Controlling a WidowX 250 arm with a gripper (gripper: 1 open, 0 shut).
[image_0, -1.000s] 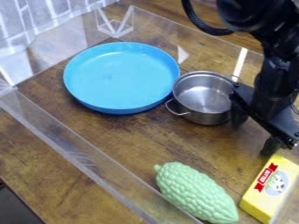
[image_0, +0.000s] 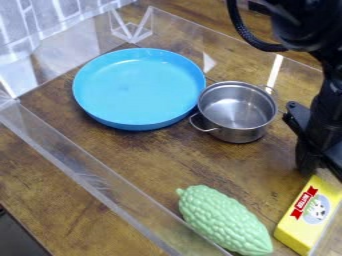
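Observation:
My black gripper (image_0: 310, 155) hangs at the right edge, low over the table between the steel pot and the yellow box, partly out of frame; its fingers are dark and hard to make out. The steel pot (image_0: 237, 112) with a wire handle stands to its left. The yellow box (image_0: 307, 222) with a red label lies just below it.
A blue plate (image_0: 138, 88) sits at the upper left. A pale green bumpy vegetable (image_0: 223, 217) lies at the lower middle. Clear walls border the wooden table (image_0: 94, 160), whose left and centre are mostly free.
The gripper has moved right, away from the steel pot and partly out of view. The objects on the table look unmoved.

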